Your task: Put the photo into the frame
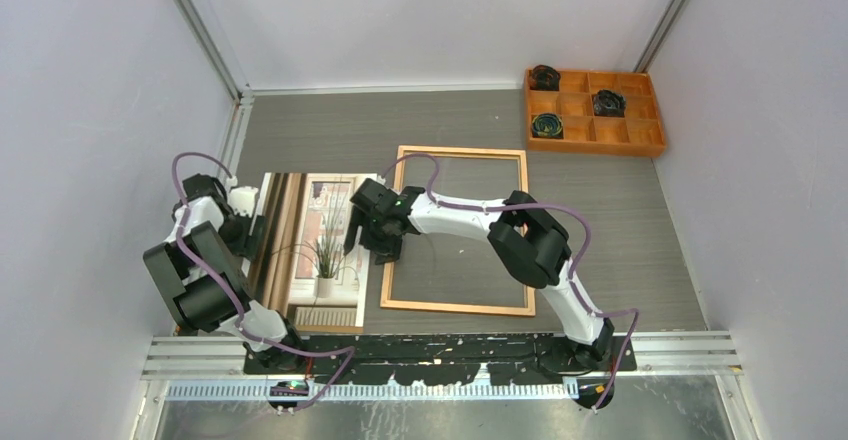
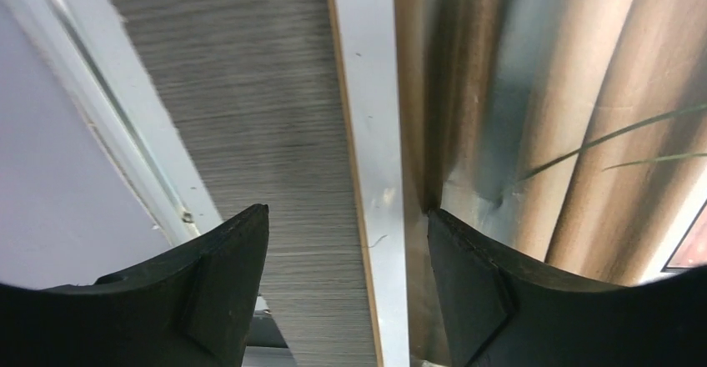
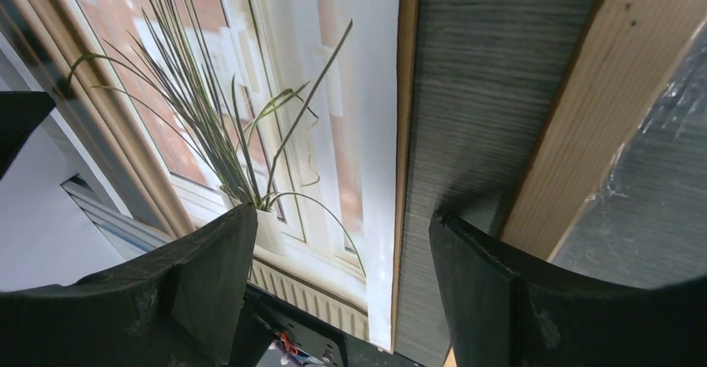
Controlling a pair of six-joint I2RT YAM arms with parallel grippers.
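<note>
The photo (image 1: 325, 225), a board printed with a window and a potted plant, lies flat at the left of the table. To its right is the wooden frame (image 1: 460, 308), lying empty. My left gripper is over the photo's left edge with its fingers apart, one (image 2: 467, 250) above the print and the other outside the white border. In the right wrist view, my right gripper has its fingers apart on either side of the photo's right edge (image 3: 379, 175); nothing is squeezed between them. Its right finger stands in the gap beside the frame's left bar (image 3: 600, 108).
An orange compartment tray (image 1: 597, 130) with several dark coils sits at the back right. The table (image 1: 610, 220) right of the frame is bare. A wall rail (image 2: 142, 117) runs close to the left gripper.
</note>
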